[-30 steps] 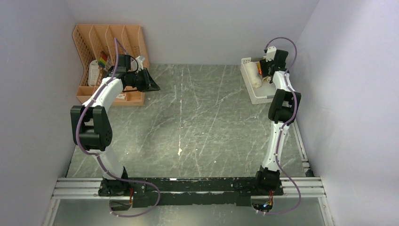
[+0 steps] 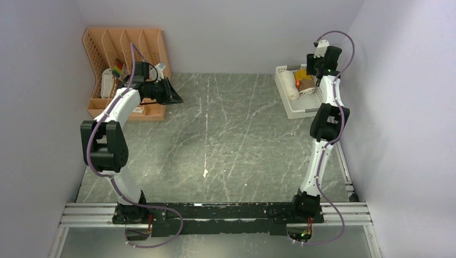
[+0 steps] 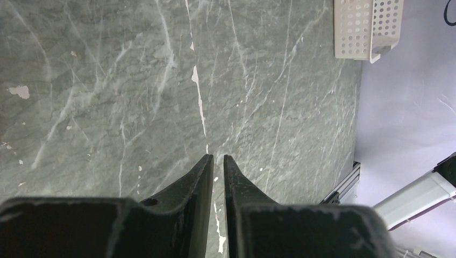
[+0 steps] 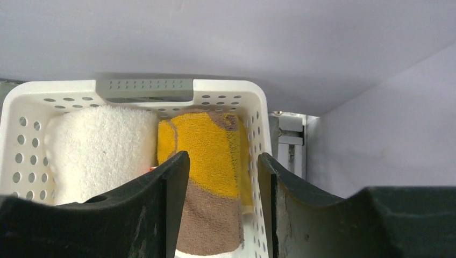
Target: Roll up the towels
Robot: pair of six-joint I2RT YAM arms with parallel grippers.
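Observation:
In the white basket (image 2: 299,114) at the back right lies a white towel roll (image 4: 102,148), along the basket's left side. A yellow and brown towel (image 4: 212,153) sits to the right of it, bundled up. My right gripper is over the basket's right part, its fingers parted and nothing held between them. The left gripper hangs over the table's left side, far from the towels. Only a narrow, empty gap separates its fingertips.
A wooden rack (image 2: 153,43) with dividers and a few items stands at the back left. The grey marbled table (image 2: 231,140) is bare between rack and basket. Walls close in behind and right of the basket (image 4: 177,86).
The right gripper has shifted up and slightly right in the top view, uncovering more of the yellow and brown towel. My left arm has stayed where it was.

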